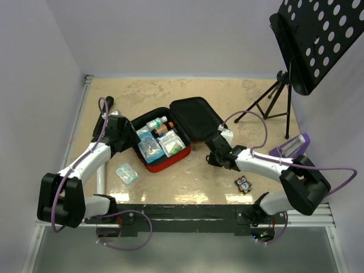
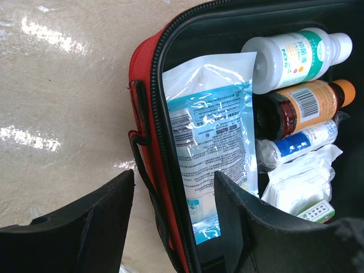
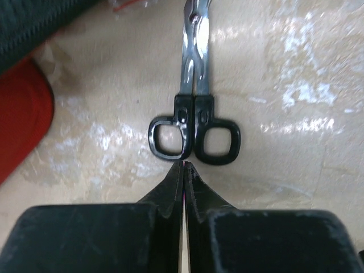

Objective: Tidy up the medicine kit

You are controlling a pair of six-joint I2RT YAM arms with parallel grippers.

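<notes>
The medicine kit, a red and black case [image 1: 166,162], stands open with its lid [image 1: 196,118] folded back. Inside it, the left wrist view shows a blue and white pouch [image 2: 211,136], a white bottle [image 2: 293,60], a brown bottle [image 2: 301,108], a small tube [image 2: 304,142] and white packets [image 2: 298,182]. My left gripper is open above the case's side wall, holding nothing. Black-handled scissors [image 3: 194,111] lie flat on the table beside the case. Right by their handles is my right gripper, its fingertips shut.
A flat clear packet [image 1: 127,173] rests left of the case. In front of the right arm lies a small dark and red item [image 1: 243,185], and behind the arm a purple case [image 1: 291,147]. A black tripod stand [image 1: 278,102] occupies the back right. The table's front middle is clear.
</notes>
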